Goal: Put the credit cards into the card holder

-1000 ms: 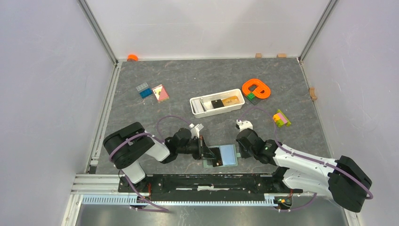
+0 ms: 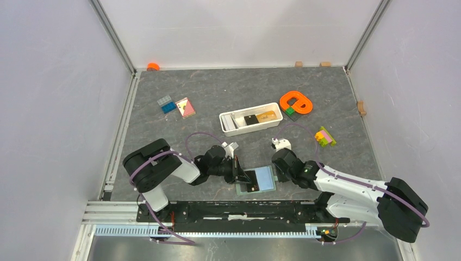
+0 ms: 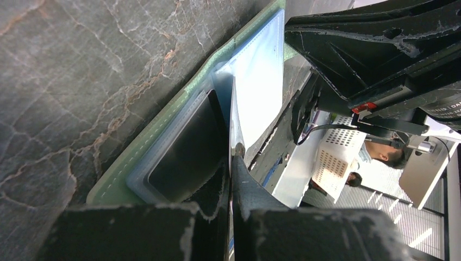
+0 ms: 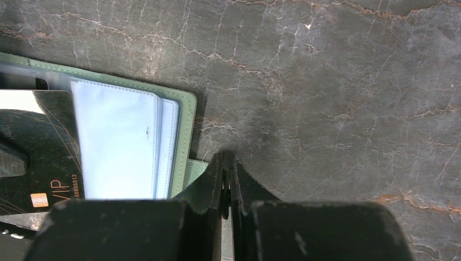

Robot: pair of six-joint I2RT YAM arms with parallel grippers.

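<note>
The green-edged card holder [image 2: 266,179] lies spread near the table's front edge, its pale clear sleeves [image 4: 117,136] facing up. My left gripper [image 2: 244,180] is shut on a black VIP card [image 4: 41,128], which sits over the holder's left part. Seen edge-on in the left wrist view, the card is a thin line [image 3: 232,117] beside the sleeves; whether its edge is inside a pocket I cannot tell. At the holder's right side, my right gripper is shut on its green strap [image 4: 194,169].
Behind the holder stands a white tray [image 2: 223,115] with more cards inside. Toy blocks [image 2: 167,104], a patterned box [image 2: 185,107], an orange ring [image 2: 296,101] and a colourful block toy [image 2: 325,137] lie farther out. Bare table separates them.
My left gripper and the black card have shifted slightly right. The holder has also edged a little to the right. My right gripper has hardly moved.
</note>
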